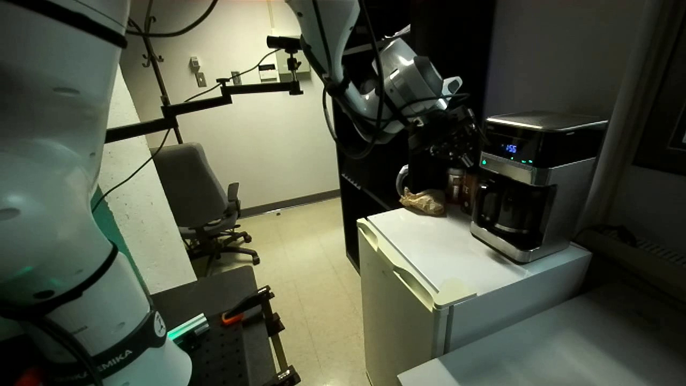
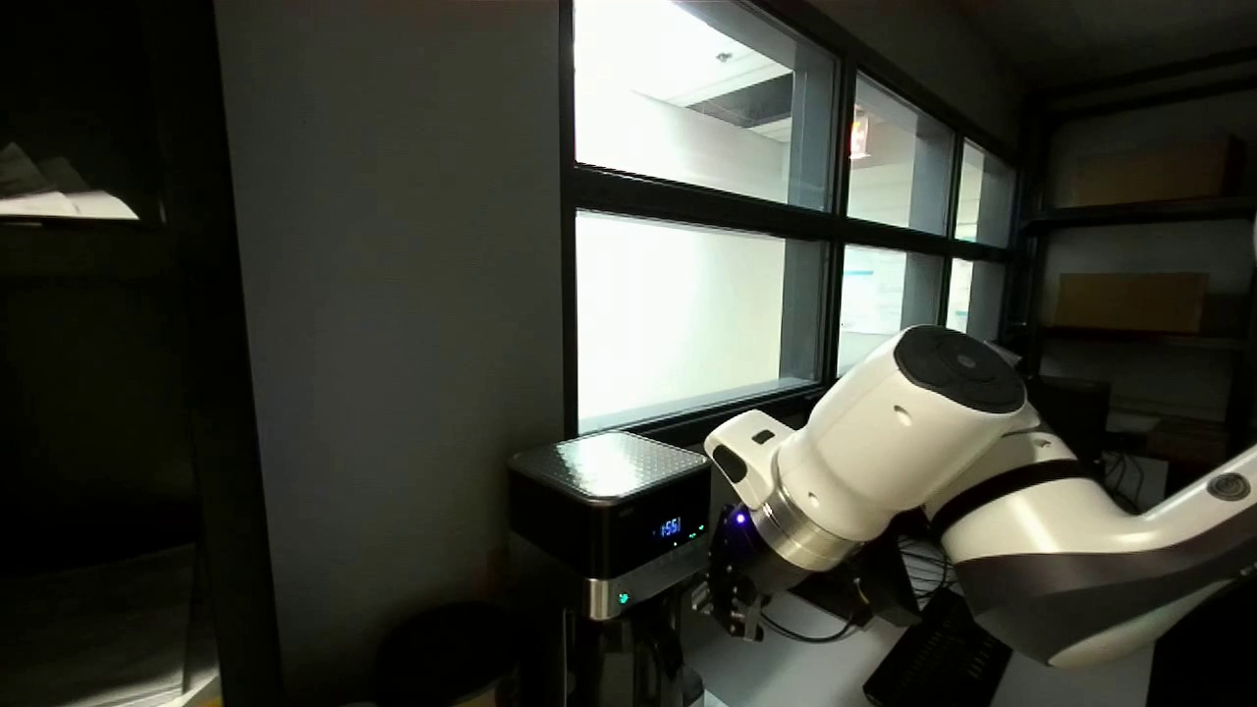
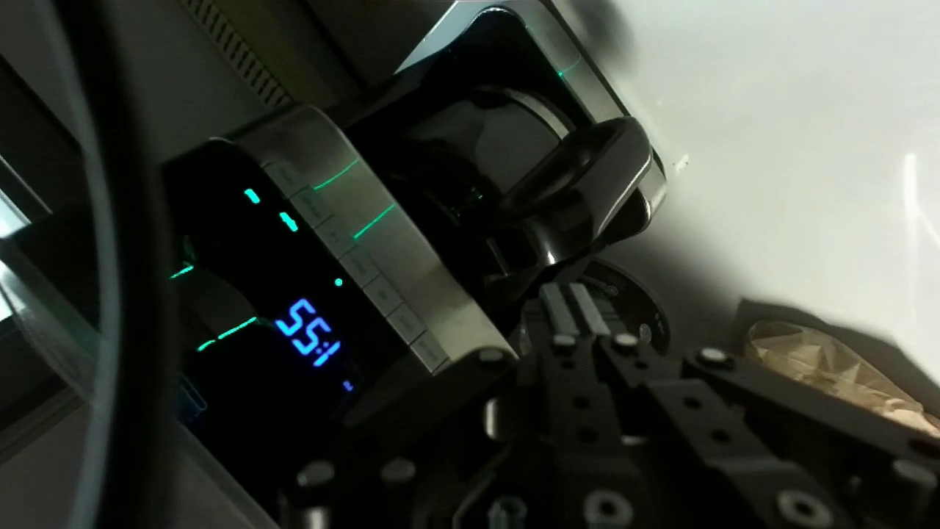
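A black and silver coffee maker [image 1: 543, 180] stands on the white fridge top, its clock and green lights lit. Its glass carafe [image 1: 514, 206] sits inside, and in the wrist view the carafe's black handle [image 3: 586, 181] points outward. My gripper is shut, with nothing showing between its fingers. In exterior view 1 the gripper [image 1: 468, 161] hangs just left of the control panel, above the fridge top. Exterior view 2 has the gripper [image 2: 742, 625] beside the machine's front edge. I cannot tell whether the fingertips touch the machine.
Behind the gripper, a crumpled brown paper bag [image 1: 424, 202] and several dark containers stand toward the back of the fridge top [image 1: 444, 247]. The front part of that surface is clear. A white table [image 1: 553, 347] lies in front of the fridge.
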